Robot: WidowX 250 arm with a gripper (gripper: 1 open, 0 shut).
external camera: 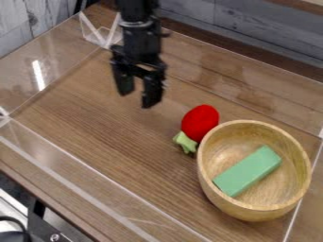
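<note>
The dark gripper (136, 76) hangs from the top of the view over the upper middle of the wooden table, blurred, its fingers apart and pointing down. A red object (201, 120) with a small pale green part (184, 142) below it lies right of the middle. At the lower right, a tan bowl (224, 198) holds a green rectangular block (247, 170). Nothing can be made out between the fingers.
The wooden table (89, 142) is clear across its left and middle. A wall edge runs along the upper right, and some clear material lies at the left edges.
</note>
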